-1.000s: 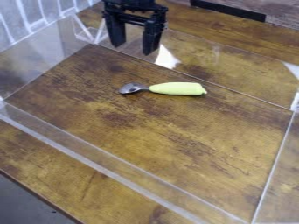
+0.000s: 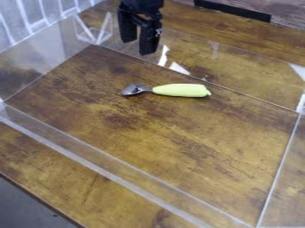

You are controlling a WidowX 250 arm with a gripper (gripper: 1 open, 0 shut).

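A spoon with a pale yellow-green handle (image 2: pixel 180 90) and a metal bowl (image 2: pixel 132 89) lies on the wooden floor of a clear-walled enclosure, a little above the middle of the view. My black gripper (image 2: pixel 139 36) hangs at the top, above and behind the spoon and apart from it. It is open, with nothing seen between its fingers.
Clear walls (image 2: pixel 143 183) border the wooden work area on all sides. The floor in front of the spoon is bare. A white railing stands at the back left, and a dark strip runs along the top right.
My gripper looks turned from how it was about a second ago. The spoon has not moved.
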